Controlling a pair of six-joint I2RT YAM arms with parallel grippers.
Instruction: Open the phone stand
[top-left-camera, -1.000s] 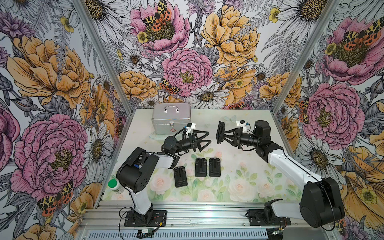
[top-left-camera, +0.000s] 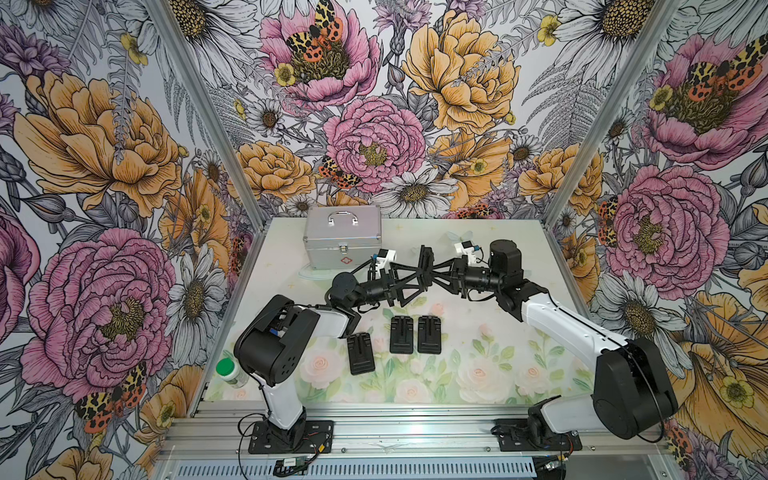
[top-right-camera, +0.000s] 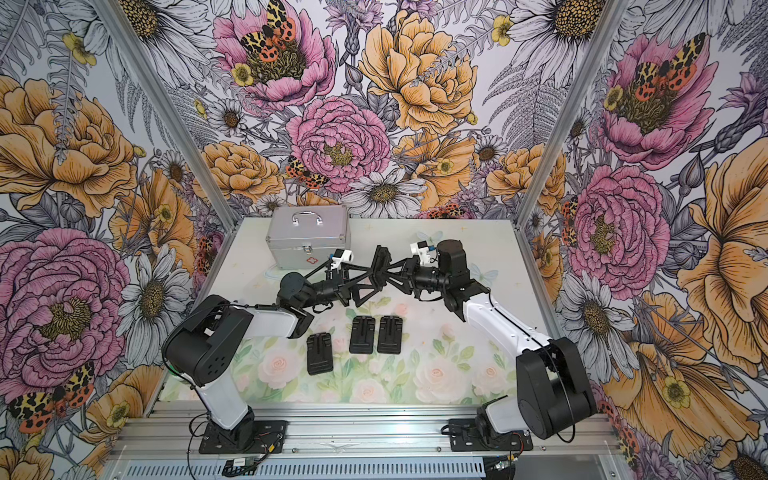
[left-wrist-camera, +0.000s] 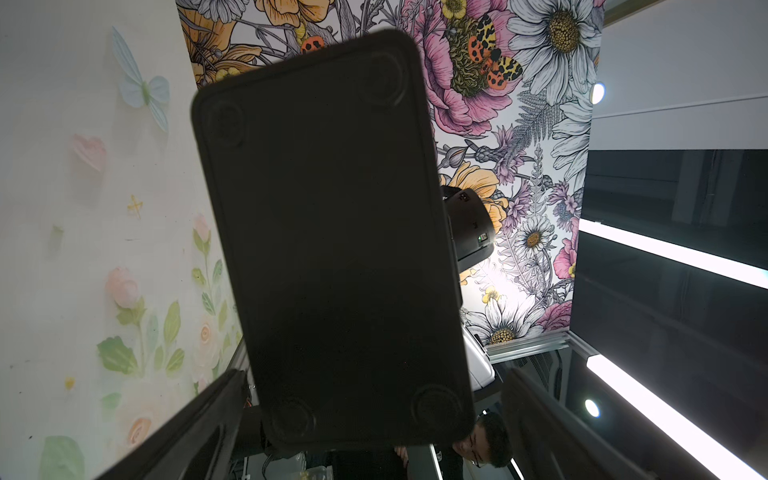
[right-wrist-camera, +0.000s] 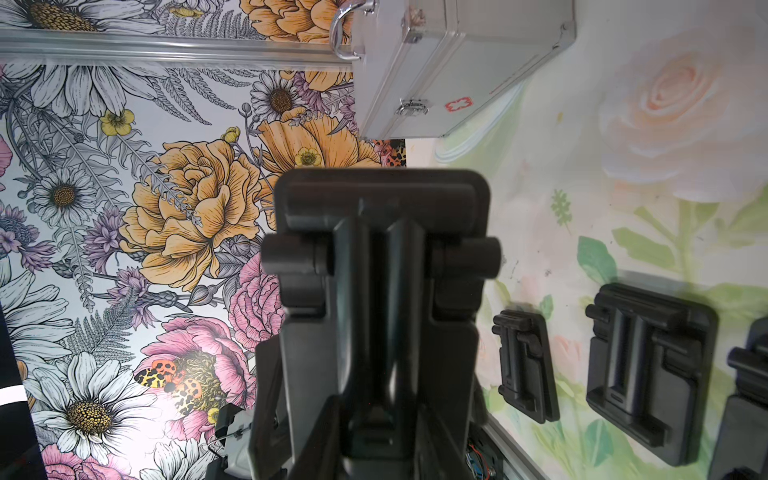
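Observation:
A black folded phone stand (top-left-camera: 426, 265) is held off the table between my two arms. In the right wrist view its hinged side (right-wrist-camera: 376, 304) faces me, with my right gripper shut on the ridge at its lower middle. The left wrist view shows the flat back (left-wrist-camera: 336, 248) filling the middle, a round foot at each corner. My left gripper (top-left-camera: 418, 278) stands open right up against that plate, its blurred fingers (left-wrist-camera: 192, 424) spread to either side of the lower end. Whether they touch the stand, I cannot tell.
Several more folded black stands lie on the table: one (top-left-camera: 361, 353) on the left, a pair (top-left-camera: 401, 334) side by side nearer the middle. A silver case (top-left-camera: 344, 240) stands at the back left, a green-capped bottle (top-left-camera: 228, 369) at the front left. The right front is clear.
My right gripper has carried the stand left, from a gap away to right at the left gripper's fingers. The left arm has barely moved.

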